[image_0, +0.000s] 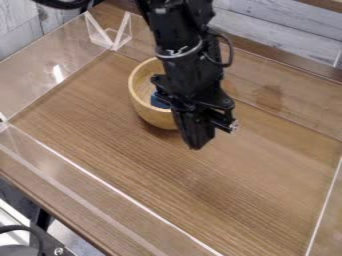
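The black robot arm reaches down from the top of the view, and its gripper (195, 134) is shut, hanging over the middle of the wooden table, with nothing visible between its fingers. Behind it, a tan bowl (140, 84) sits on the table, partly hidden by the arm, with something blue (158, 101) inside it.
The wooden table (147, 185) is clear in the front and at the right. Pale edges border it at left and right, a white object (114, 30) is at the upper left, and dark cables lie at the lower left corner.
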